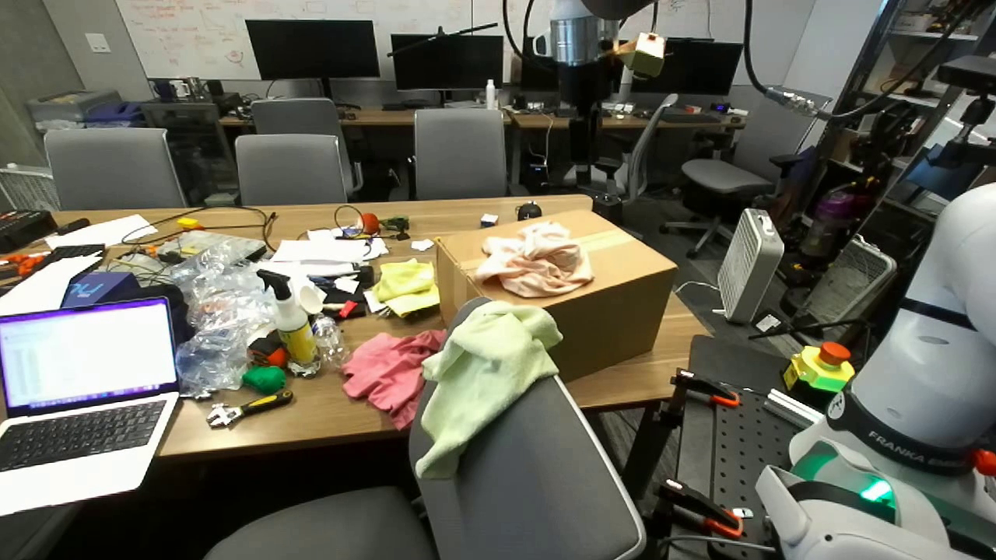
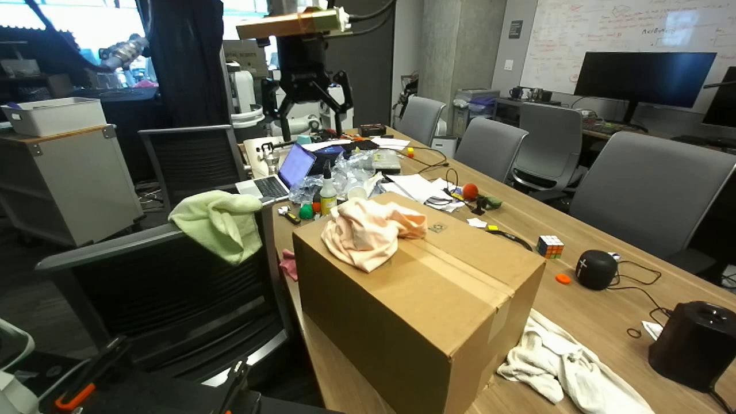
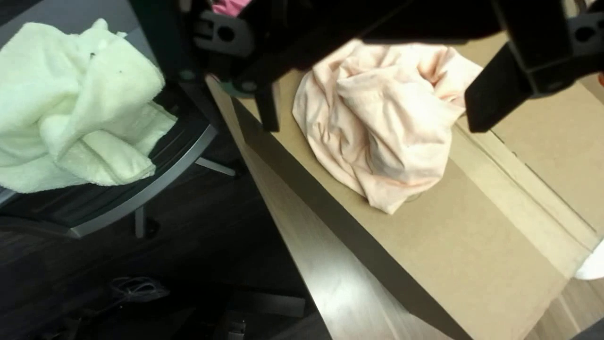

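My gripper (image 2: 305,135) is open, its fingers spread apart, with nothing held between them. It hangs in the air, above the box's height in exterior view 1. A crumpled peach cloth (image 3: 385,119) lies on top of the cardboard box (image 3: 453,249); in the wrist view it shows between and below my fingers. Over the backrest of a grey chair (image 1: 532,457) drapes a light green cloth (image 1: 490,369), seen at the left in the wrist view. A pink cloth (image 1: 397,373) rests on the table beside that chair.
The wooden table (image 1: 327,420) carries a laptop (image 1: 84,392), a spray bottle (image 1: 294,327), a yellow cloth (image 1: 408,285) and plastic wrap. Beyond the box lie a white cloth (image 2: 569,365), a Rubik's cube (image 2: 549,246) and a black speaker (image 2: 597,269).
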